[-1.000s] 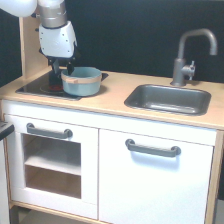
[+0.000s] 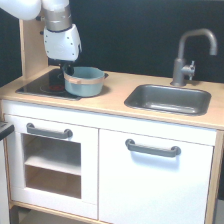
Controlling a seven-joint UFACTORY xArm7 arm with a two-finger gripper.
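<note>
A grey-blue pot (image 2: 88, 88) with a tan handle sits at the right part of the black stovetop (image 2: 42, 84). My gripper (image 2: 69, 70), dark and small, reaches down from the white arm at the upper left. Its fingertips are at the pot's left rim, near the handle. The view is too coarse to show whether the fingers are open or shut, or whether they hold the rim.
To the right, a metal sink (image 2: 168, 98) is set into the wooden counter (image 2: 120, 88), with a tall grey faucet (image 2: 182, 65) behind it. Bare counter lies between pot and sink. Below are cabinet doors with grey handles (image 2: 152, 150).
The arm and gripper have moved a little to the right. The pot stands slightly farther right than before.
</note>
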